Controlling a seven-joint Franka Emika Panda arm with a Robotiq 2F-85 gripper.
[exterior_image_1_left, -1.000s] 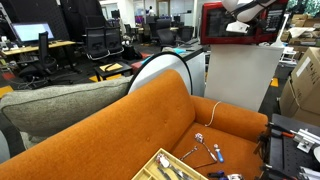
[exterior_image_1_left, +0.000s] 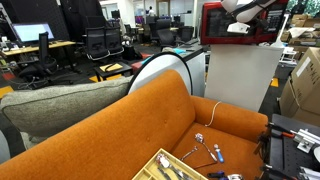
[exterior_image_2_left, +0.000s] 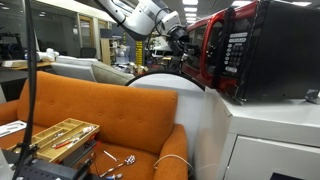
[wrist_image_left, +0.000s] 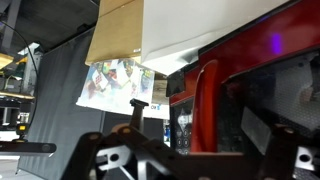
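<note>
The red microwave (exterior_image_2_left: 250, 50) stands on the white cabinet (exterior_image_2_left: 270, 130) at the right. Its red vertical handle (wrist_image_left: 205, 105) runs up the middle of the wrist view, in front of the dark door (wrist_image_left: 285, 95). My gripper is open, with one dark finger on each side of the handle in that view. Whether either finger touches the handle, I cannot tell. From outside, my gripper (exterior_image_2_left: 183, 42) is high up, close to the microwave's front; its fingertips are too small to make out there.
Below is an orange sofa (exterior_image_1_left: 110, 130) with loose tools and parts on its seat. A wooden organiser tray (exterior_image_2_left: 45, 140) with utensils lies at its left in exterior view 2. A grey cushion (exterior_image_1_left: 65, 103) rests behind the sofa's back.
</note>
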